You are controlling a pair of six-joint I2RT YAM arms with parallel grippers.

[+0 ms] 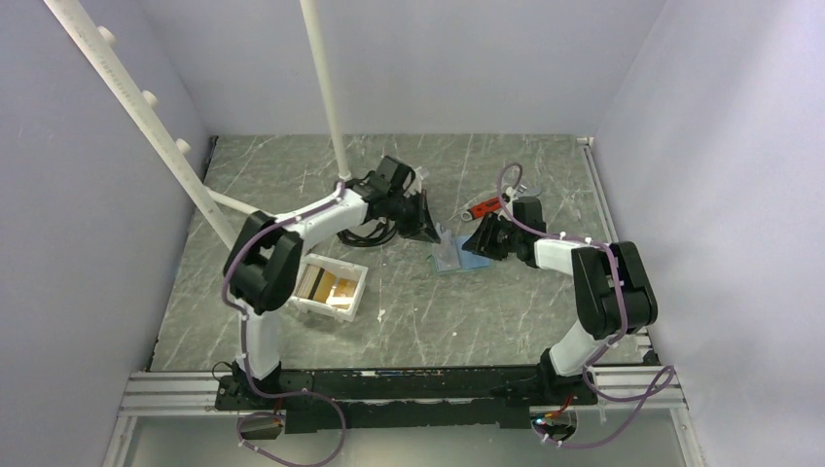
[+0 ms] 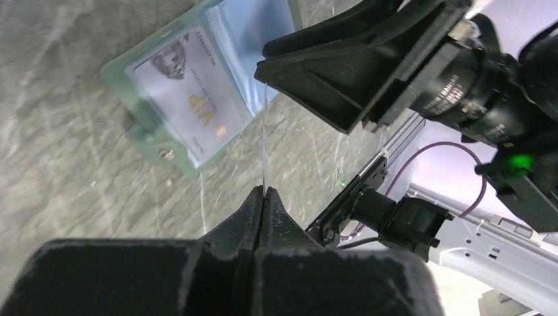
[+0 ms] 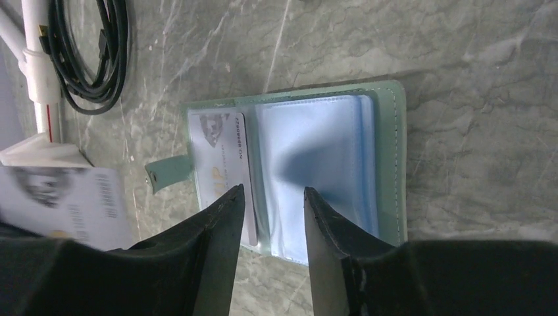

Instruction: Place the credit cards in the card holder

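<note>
The card holder (image 3: 388, 158) lies unfolded on the table. One side carries a VIP card (image 3: 227, 155) in its pocket; the other is a clear, bluish pocket (image 3: 309, 151) with no card visible in it. My left gripper is shut on a second card (image 2: 265, 141), seen edge-on in the left wrist view. That card's printed face shows at the left of the right wrist view, blurred. In the right wrist view my right gripper stands open above the holder with an empty gap between its fingers.
A white box (image 1: 358, 290) with several cards sits to the left. Black coiled cable (image 3: 122, 52) lies near a white pipe (image 3: 43, 72). A red-handled wrench lies behind the holder. The table in front of the holder is clear.
</note>
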